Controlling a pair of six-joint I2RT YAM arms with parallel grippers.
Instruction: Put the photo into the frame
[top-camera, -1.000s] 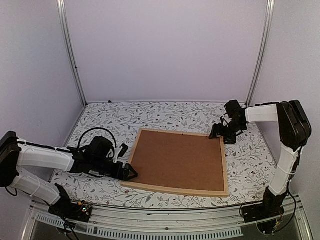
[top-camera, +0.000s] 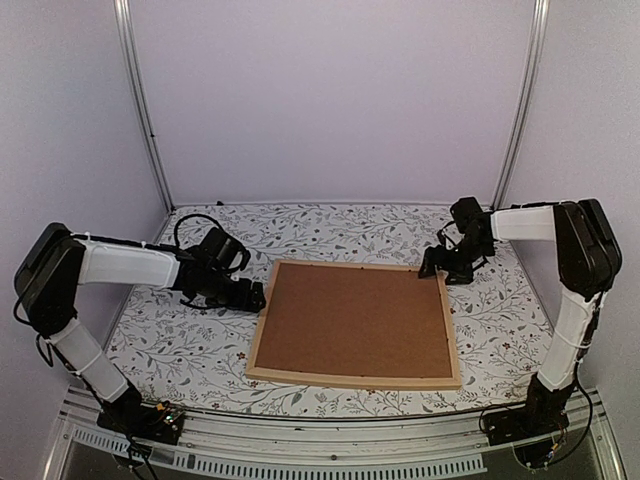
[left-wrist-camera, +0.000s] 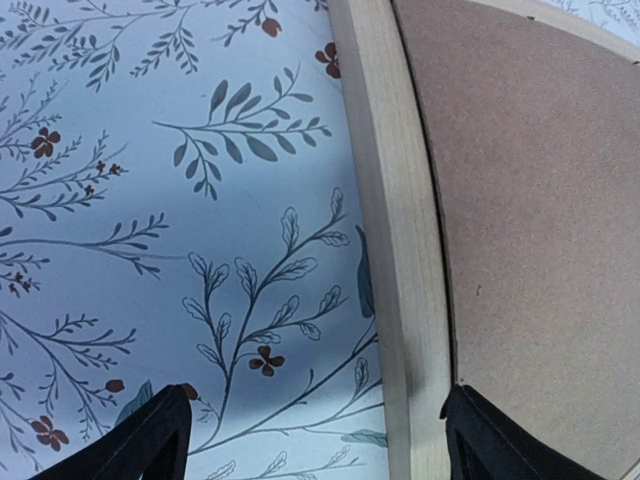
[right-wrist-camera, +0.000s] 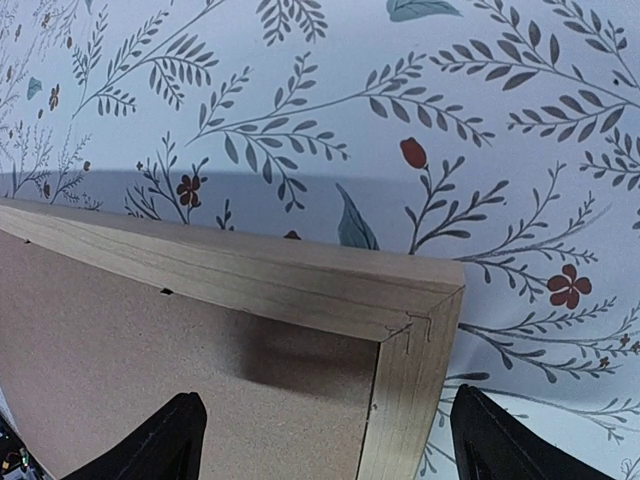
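Note:
A pale wooden frame (top-camera: 452, 340) lies flat on the table with a brown backing board (top-camera: 355, 320) filling its inside. No separate photo can be made out. At the frame's left side is my left gripper (top-camera: 257, 296), its fingers parted; in the left wrist view the left wooden bar (left-wrist-camera: 410, 240) runs down between the two fingers, nearer the right one. My right gripper (top-camera: 436, 268) stands open over the frame's far right corner. In the right wrist view that mitred corner (right-wrist-camera: 415, 310) shows between its spread fingers. Neither gripper visibly grips anything.
The white table surface (top-camera: 180, 350) with its leaf print is bare around the frame. Pale walls (top-camera: 330, 100) close off the back and sides. A metal rail (top-camera: 330, 440) runs along the front edge.
From the near left corner, my left gripper has moved back along the frame's left side. The frame has turned very slightly counterclockwise. My right gripper has barely moved.

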